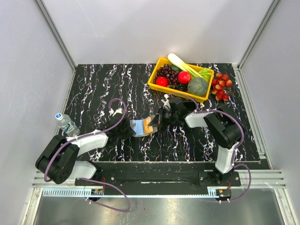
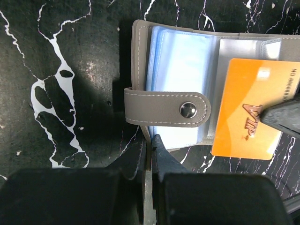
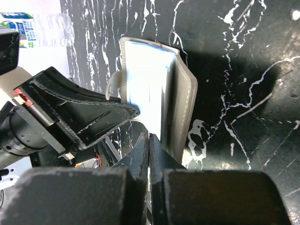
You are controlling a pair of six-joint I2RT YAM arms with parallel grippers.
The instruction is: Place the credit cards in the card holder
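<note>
The grey card holder [image 2: 166,107] lies open, its clear bluish sleeves [image 2: 185,61] crossed by a strap with a metal snap. At its near left edge my left gripper is shut on the holder. An orange card [image 2: 243,119] overlaps the right-hand panel, its lower end sticking out past the holder's near edge; how deep it sits in a pocket I cannot tell. Over the card's right part reaches a dark fingertip [image 2: 283,115] of my right gripper. In the right wrist view, the right gripper is shut against the holder's near side, nothing clearly showing between its fingers.
Behind the right arm stands a yellow basket [image 1: 152,85] of fruit and vegetables, with red grapes [image 1: 221,86] beside it. A water bottle [image 1: 68,124] stands at the left. The back left of the black marbled table [image 1: 105,86] is clear.
</note>
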